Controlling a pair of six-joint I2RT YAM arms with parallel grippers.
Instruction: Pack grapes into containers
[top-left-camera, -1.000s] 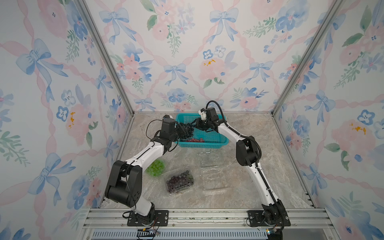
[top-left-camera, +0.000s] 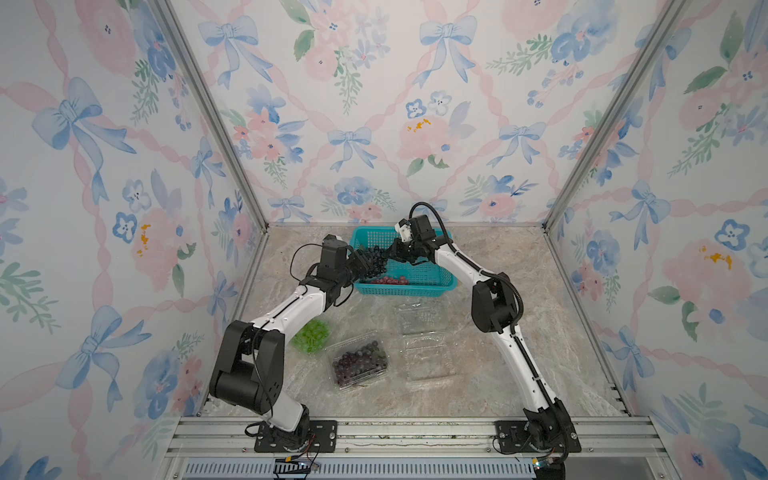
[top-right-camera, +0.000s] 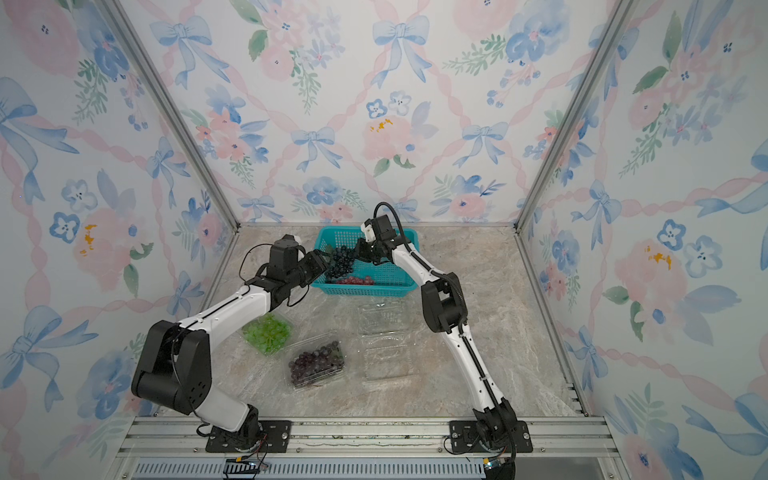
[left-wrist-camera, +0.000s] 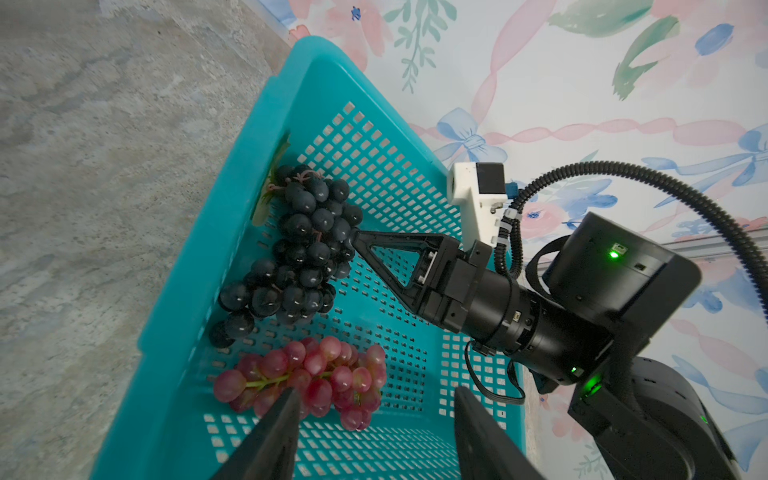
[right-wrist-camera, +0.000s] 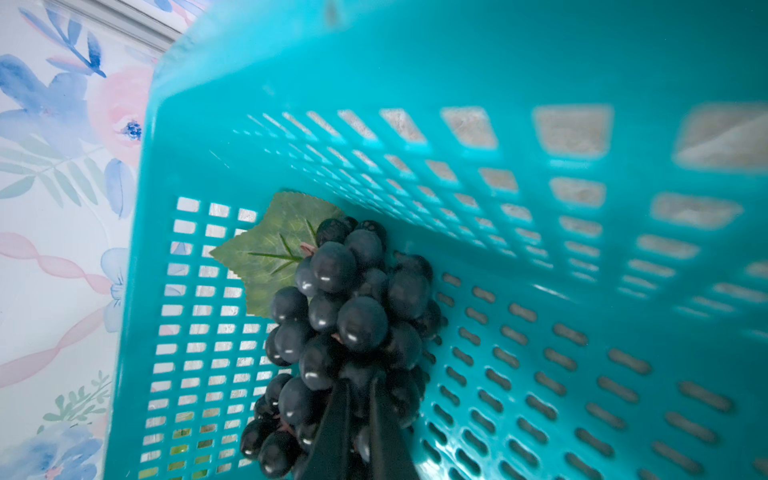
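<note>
A bunch of black grapes (left-wrist-camera: 308, 232) with a leaf (right-wrist-camera: 276, 248) lies at the left end of the turquoise basket (left-wrist-camera: 216, 208). My right gripper is shut, its tips against the side of this bunch; no grape shows between them. A bunch of red grapes (left-wrist-camera: 312, 380) lies beside the black one on the basket floor. Over the basket's left side, my left gripper is part open above the grapes with nothing between its fingers. Dark grapes (top-left-camera: 360, 364) fill one clear container, and green grapes (top-left-camera: 311, 335) sit to its left.
Two empty sections of clear plastic container, one (top-left-camera: 421, 318) behind the other (top-left-camera: 429, 361), stand in front of the basket. The right part of the basket is empty below my right arm. Free table (top-left-camera: 552, 336) lies to the right.
My left gripper has shifted very slightly to the left and down. The right gripper has moved only a little, and the containers have stayed where they were.
</note>
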